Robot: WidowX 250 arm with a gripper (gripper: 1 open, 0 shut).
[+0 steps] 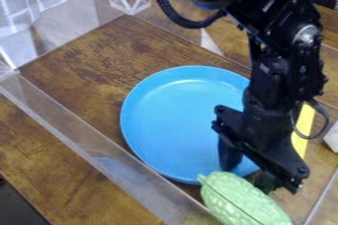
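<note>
My black gripper (259,159) hangs at the right of the camera view, over the right edge of a blue plate (169,115). Its fingers point down, just above a pale green, ridged, elongated object (242,203) at the bottom edge. Whether the fingers are apart or hold something is hard to make out, as the near side of the gripper hides what lies beneath it.
A yellow item (303,125) lies behind the gripper, with a white object (330,138) at the right edge. Clear plastic walls border the wooden surface (79,71). The left middle of the surface is bare.
</note>
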